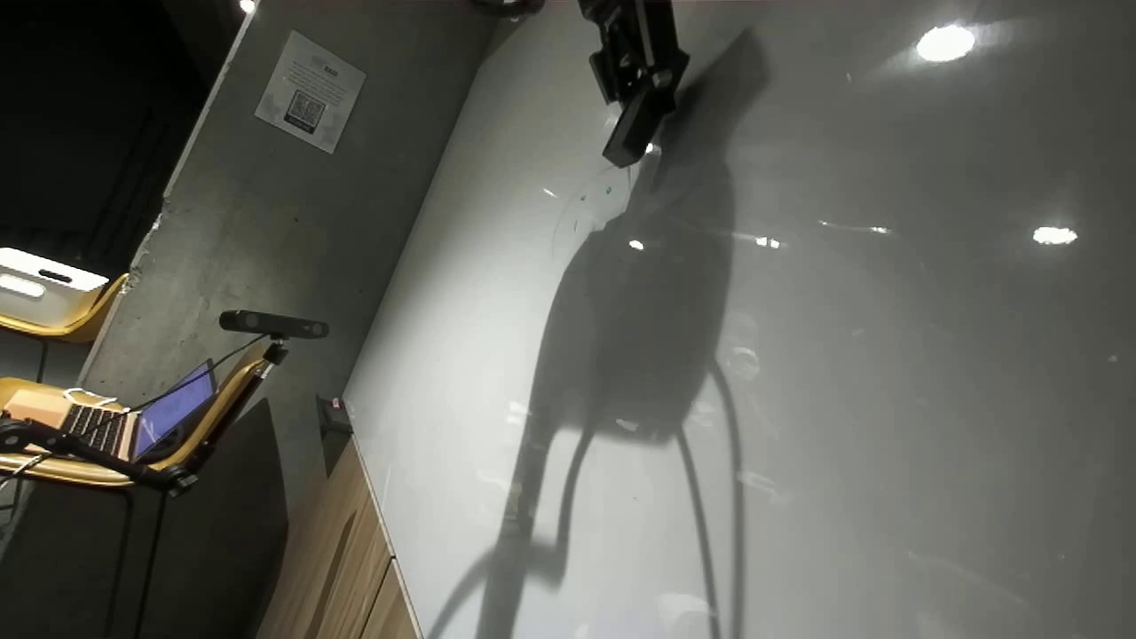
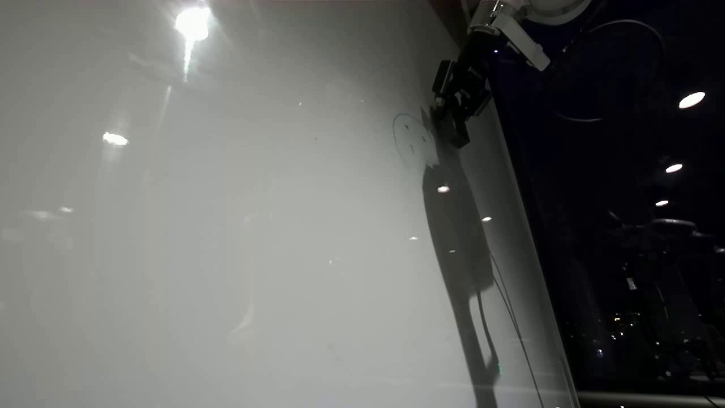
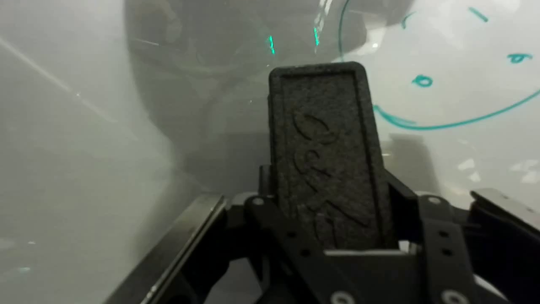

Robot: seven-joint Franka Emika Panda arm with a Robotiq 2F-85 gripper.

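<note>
A dark grey block (image 3: 326, 152), an eraser by its look with raised lettering on its face, is held between the fingers of my gripper. In exterior view 1 the gripper (image 1: 644, 80) is at the top, and the eraser (image 1: 634, 130) slants down from it. Exterior view 2 has the eraser (image 2: 453, 132) close to the glossy white surface (image 2: 306, 272); whether they touch I cannot tell. A green drawn face (image 3: 422, 81) with a curved outline and small marks lies just right of the eraser in the wrist view.
Broad clear white surface (image 1: 905, 426) spreads around the drawing, with lamp reflections and the arm's shadow on it. Beyond its edge in exterior view 1 are a wooden cabinet (image 1: 330, 554), a concrete wall (image 1: 266, 234) and a chair with a laptop (image 1: 176, 410).
</note>
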